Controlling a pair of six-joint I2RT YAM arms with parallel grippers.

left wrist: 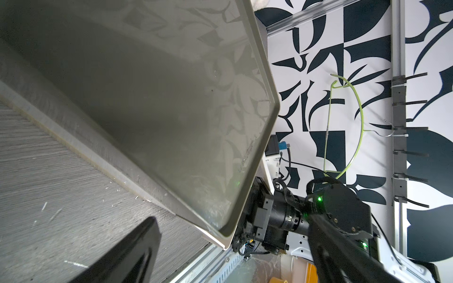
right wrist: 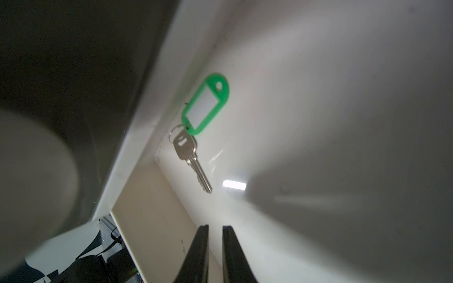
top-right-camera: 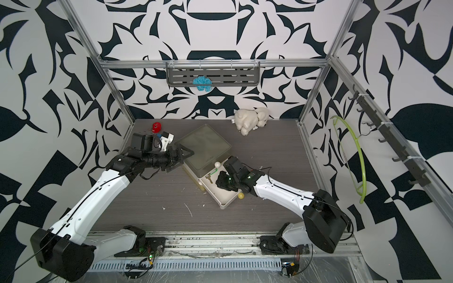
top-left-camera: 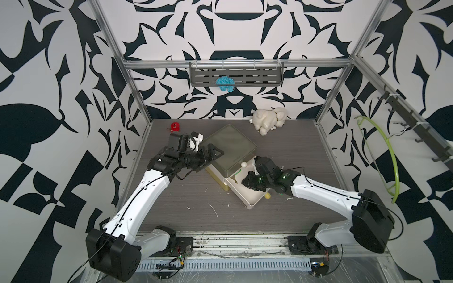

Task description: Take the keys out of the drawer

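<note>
A single key [right wrist: 193, 158] with a green tag [right wrist: 206, 104] lies on the floor of the pulled-out white drawer [top-left-camera: 247, 203], by the wall under the cabinet's edge. Inside the drawer hovers my right gripper; its fingers are part open with a narrow gap and nothing between them, a short way from the key's tip. Beside the grey-topped cabinet [top-left-camera: 231, 146] my left gripper stands open and empty, its blurred fingers spread wide at the bottom of the left wrist view.
A round pale knob [top-left-camera: 244, 164] shows at the drawer's inner end and a yellow one [top-left-camera: 267, 195] at its front. A white plush toy [top-left-camera: 269, 120] sits at the back, a red toy [top-left-camera: 175, 126] at the back left. Bare table lies in front.
</note>
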